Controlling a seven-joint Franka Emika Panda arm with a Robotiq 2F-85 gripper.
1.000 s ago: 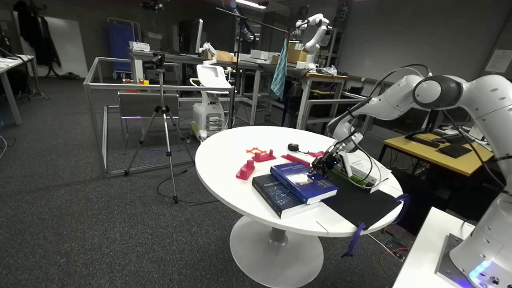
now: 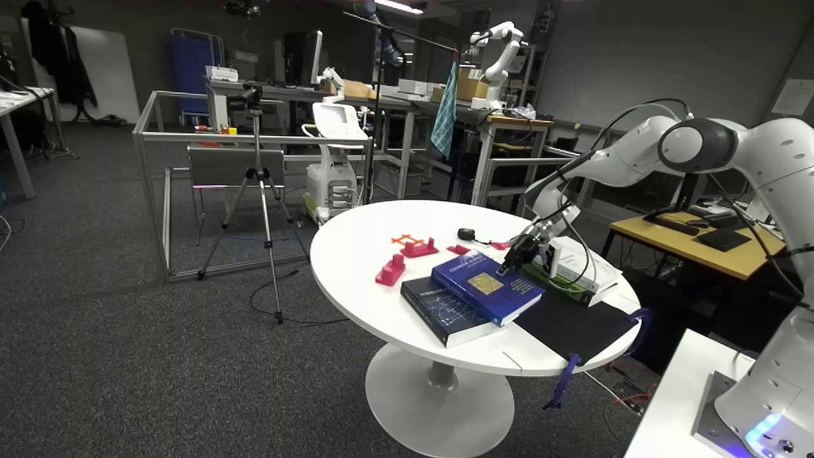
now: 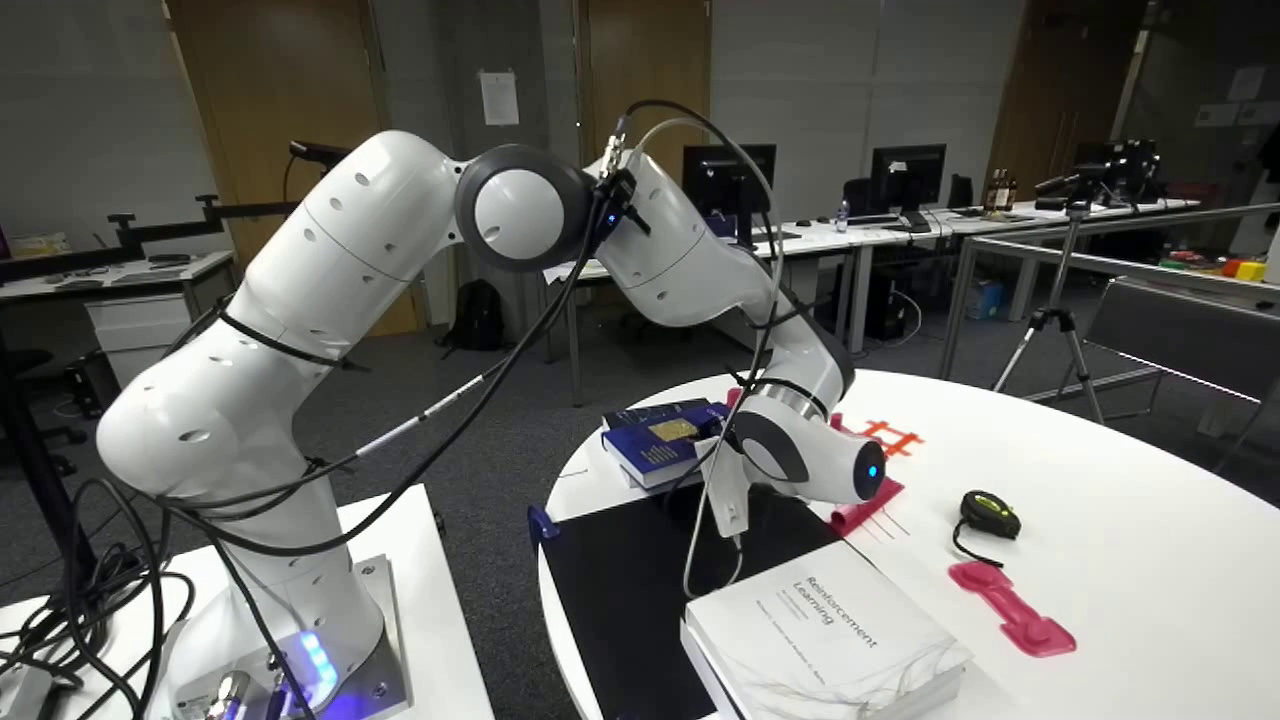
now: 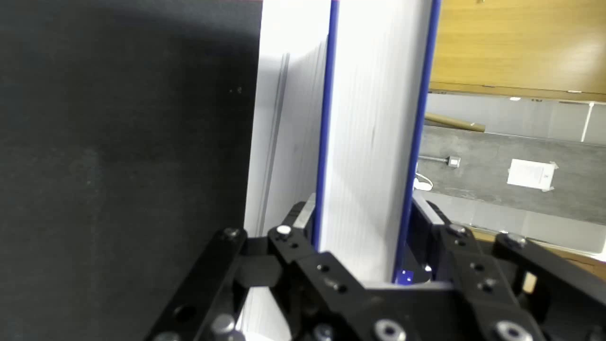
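Observation:
My gripper (image 2: 507, 266) is shut on the edge of a thick blue book (image 2: 484, 284). In the wrist view the gripper has one finger against each cover, with the white page block of the blue book (image 4: 369, 130) between them. Beneath it lies a black book (image 2: 442, 306) with a line pattern on its cover; the blue book is tilted, its gripped side higher. From the second exterior view the blue book (image 3: 657, 449) shows beyond the arm, and the fingers are mostly hidden by the wrist.
A black mat (image 3: 624, 600) covers the table beside the books. A white Reinforcement Learning book (image 3: 828, 630) lies on a stack by the arm. Pink pieces (image 2: 391, 270), an orange frame (image 2: 406, 240) and a tape measure (image 3: 990, 514) lie farther off. The left edge of the tabletop (image 2: 343, 252) is clear.
The blue book's gripped side has risen and the book has shifted slightly right, towards the mat, with my gripper moving along. The black book has stayed put.

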